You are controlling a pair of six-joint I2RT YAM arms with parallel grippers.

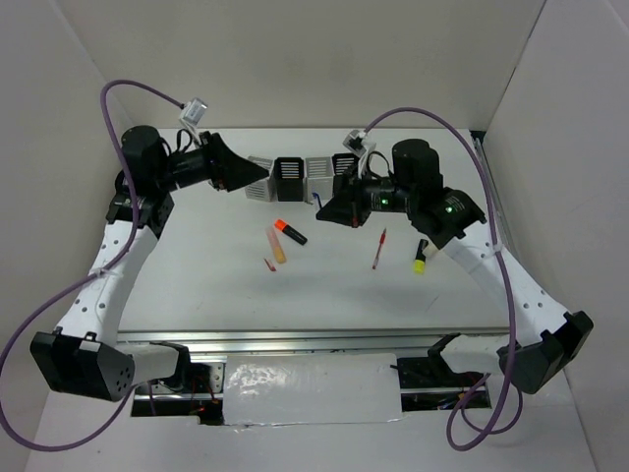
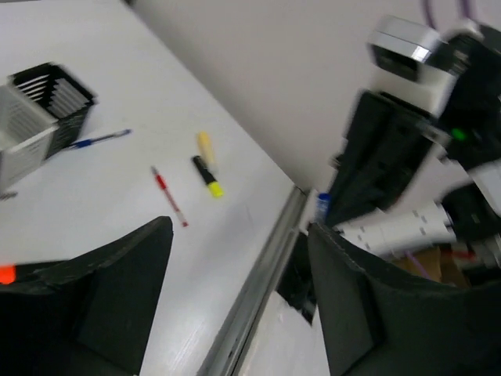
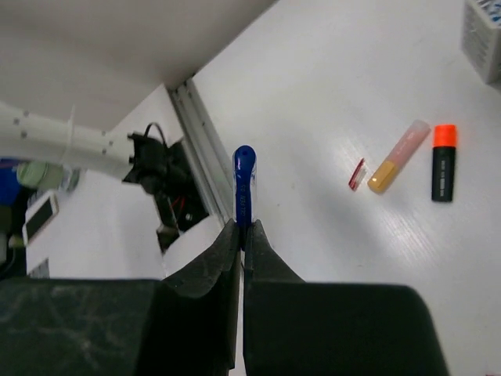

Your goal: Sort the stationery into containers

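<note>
A blue-capped pen (image 3: 244,176) stands up from the tips of my right gripper, which is shut on it. In the top view this pen (image 1: 316,202) shows small beside the dark fingers. My left gripper (image 1: 261,174) hangs near the leftmost white basket (image 1: 258,189), its fingers apart and empty. Along the back are a black basket (image 1: 288,185), another white one (image 1: 318,182) and a second black one (image 1: 343,162). On the table lie an orange-and-black marker (image 1: 292,232), a pink-and-yellow stick (image 1: 275,245), a short red item (image 1: 269,265) and a red pen (image 1: 379,248).
At right lie a black-and-yellow highlighter (image 1: 421,258) and a yellow item (image 2: 205,149). Another blue pen (image 2: 102,139) rests by the black basket (image 2: 59,98). The front of the white table (image 1: 314,300) is clear, ending at a metal rail (image 1: 314,339).
</note>
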